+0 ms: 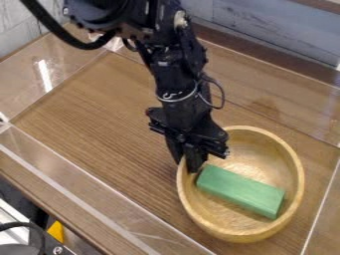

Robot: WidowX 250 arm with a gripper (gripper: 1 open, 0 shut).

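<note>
My black gripper reaches down from the top centre, shut on the left rim of a yellow-tan bowl at the lower right. Inside the bowl lies a light green rectangular block, long side running diagonally. The gripper's tips partly hide the bowl's rim where they grip it.
The wooden table is clear to the left and behind, with clear strips along its left part. A white wall runs along the back. Cables and a small yellow object are beyond the table's lower-left edge.
</note>
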